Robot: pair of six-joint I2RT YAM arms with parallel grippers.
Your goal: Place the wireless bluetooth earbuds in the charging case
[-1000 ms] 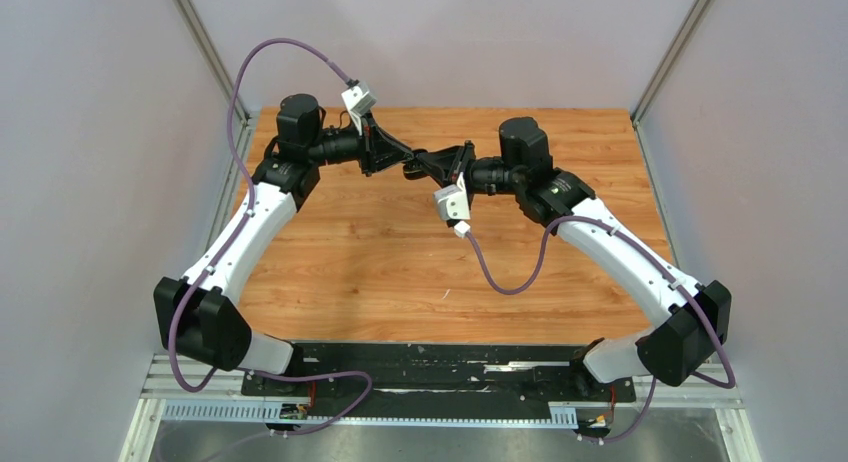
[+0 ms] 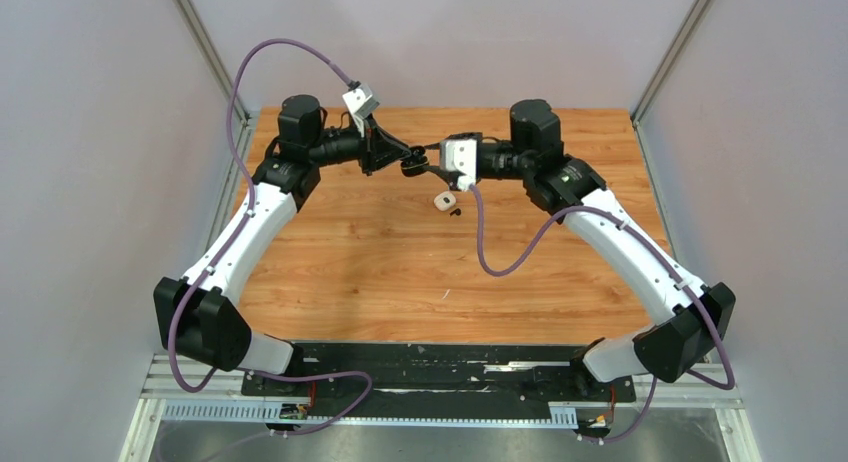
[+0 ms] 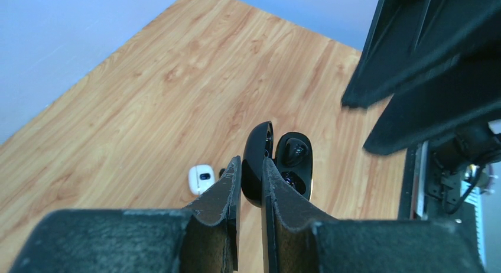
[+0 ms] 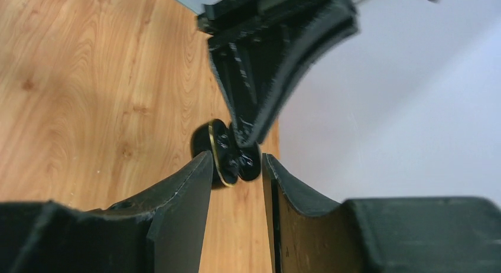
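My left gripper is shut on the black charging case (image 3: 298,157), held in the air with its lid up and dark domed shapes inside; whether these are earbuds or empty wells I cannot tell. In the top view the case (image 2: 415,164) is between both grippers. My right gripper faces the case from the right, apart from it, with a gap between its fingertips and nothing seen held. Its dark fingers (image 3: 407,48) loom at upper right in the left wrist view.
A small white item (image 2: 445,200) and a smaller dark item (image 2: 456,212) lie on the wooden table (image 2: 360,262) below the grippers. Most of the tabletop is clear. Pale walls stand around it, and purple cables loop from both arms.
My right gripper and wrist have risen toward the back and drawn slightly right from the case, uncovering the small items on the table. The left arm looks unchanged.
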